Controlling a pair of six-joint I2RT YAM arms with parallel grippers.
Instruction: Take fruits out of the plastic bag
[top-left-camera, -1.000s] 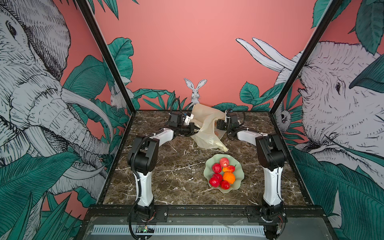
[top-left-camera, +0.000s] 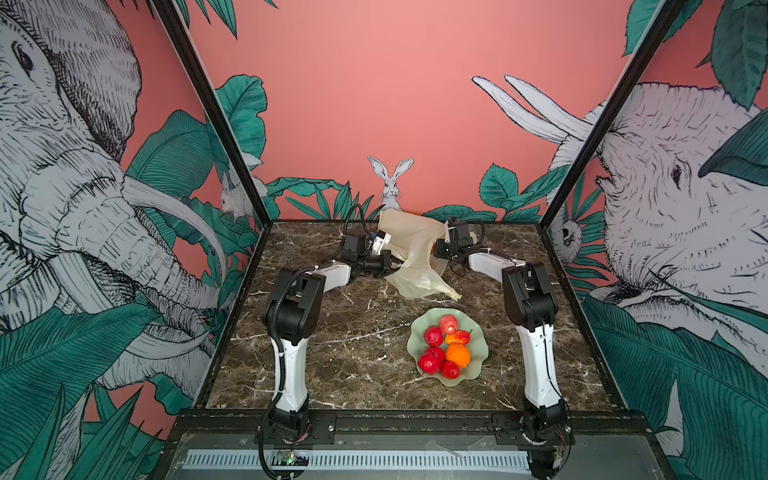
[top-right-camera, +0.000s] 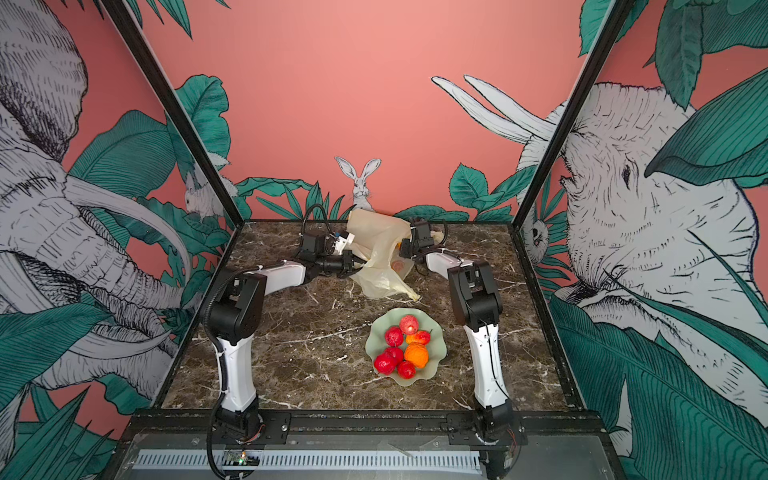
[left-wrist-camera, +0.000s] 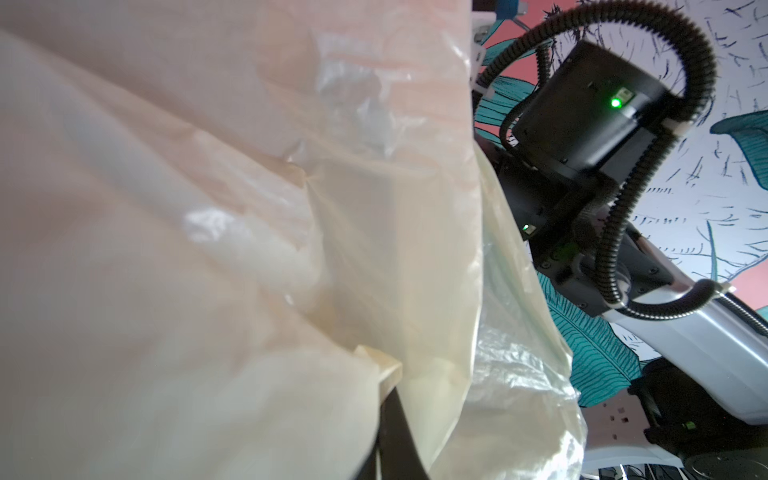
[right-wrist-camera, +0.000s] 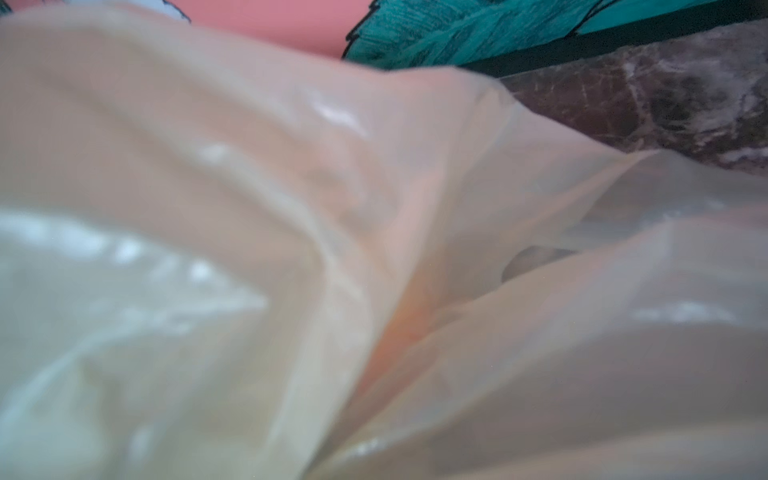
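Observation:
A translucent cream plastic bag (top-left-camera: 413, 264) lies rumpled at the back middle of the table, with a faint orange shape (right-wrist-camera: 396, 336) showing through it in the right wrist view. My left gripper (top-left-camera: 391, 264) is shut at the bag's left side, its tips among folds of the film (left-wrist-camera: 240, 240). My right gripper (top-left-camera: 442, 248) is at the bag's right side; its fingers are hidden by the bag and arm. A scalloped green plate (top-left-camera: 476, 366) in front holds several red and orange fruits (top-right-camera: 416, 354).
The marble table (top-right-camera: 296, 344) is clear at the front left and along both sides. The back wall stands close behind the bag. Both forearms reach inward above the table.
The right arm has moved slightly left and deeper toward the bag. The left gripper has shifted slightly down, and the bag's front has shifted a little rightward.

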